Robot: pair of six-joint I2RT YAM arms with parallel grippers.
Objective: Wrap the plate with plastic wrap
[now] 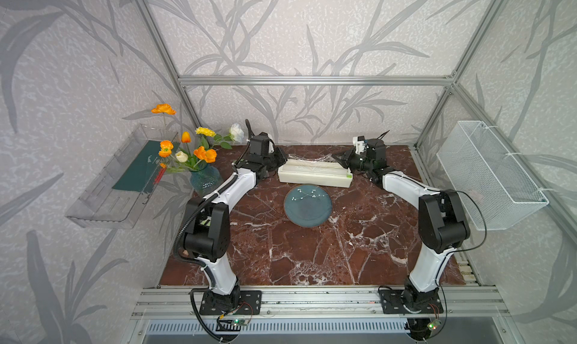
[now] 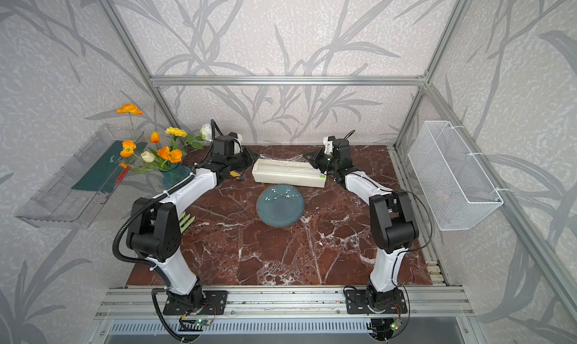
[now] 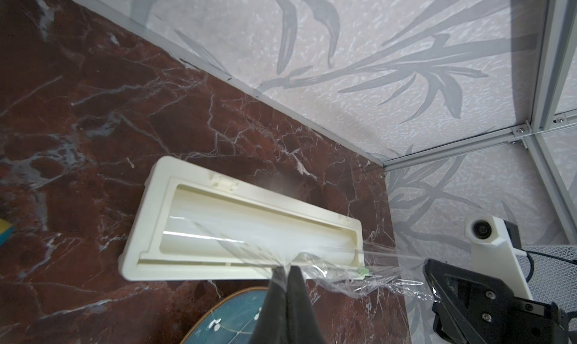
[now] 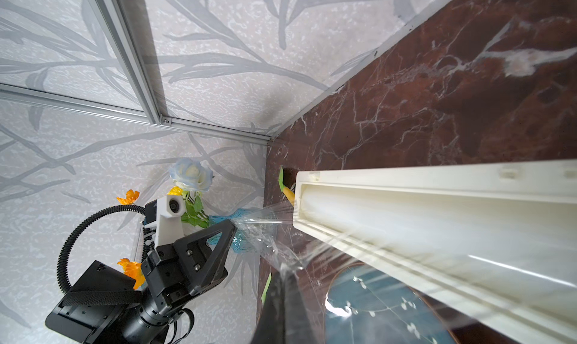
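Observation:
Clear plastic wrap [image 3: 354, 277] is stretched between my two grippers above the cream dispenser box [image 1: 315, 176]. My left gripper is shut on one part of the film, which bunches at its fingertips. Opposite it, my right gripper is also shut on film, and creases run out from its tips. In the top left view, the left gripper hovers by the box's left end and the right one near its right end. The round blue-grey plate [image 1: 307, 205], with small white flowers, lies bare on the table just in front of the box.
To the left stand a glass vase [image 1: 206, 179] of flowers and a clear tray [image 1: 120, 181]. A white mesh basket [image 1: 493, 175] is on the right. A green fork-like utensil [image 2: 186, 222] lies under the left arm. The front table middle is free.

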